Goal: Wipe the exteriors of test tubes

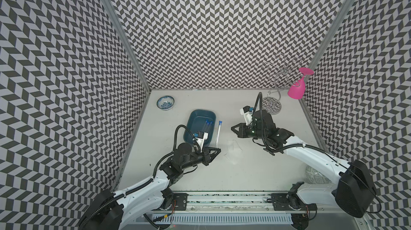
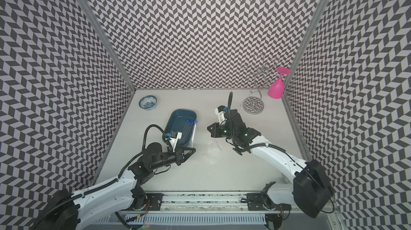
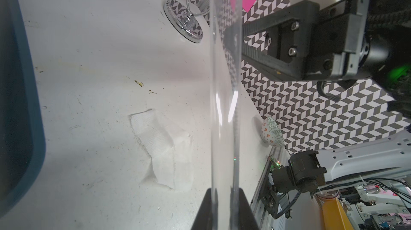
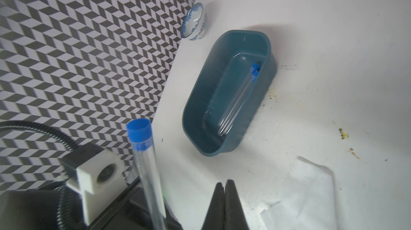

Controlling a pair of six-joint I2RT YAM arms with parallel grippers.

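Observation:
A clear test tube (image 3: 225,144) with a blue cap (image 4: 139,131) stands nearly upright in my left gripper, which is shut on it. My right gripper hangs above the table to the right of that tube, its fingers together with nothing between them. The white tissue (image 3: 160,155) lies creased on the table, below and clear of the right fingers. In the right wrist view, two more blue-capped test tubes (image 4: 237,101) lie along the right side inside the blue tray (image 4: 197,90). The left arm partly covers the tray from above.
A blue-patterned bowl (image 1: 165,102) sits at the back left. To the back right stands a chrome rack (image 1: 271,105) with a pink cup (image 1: 297,88) hanging from it. The table right of the tissue is clear except for a patterned bowl near the right edge.

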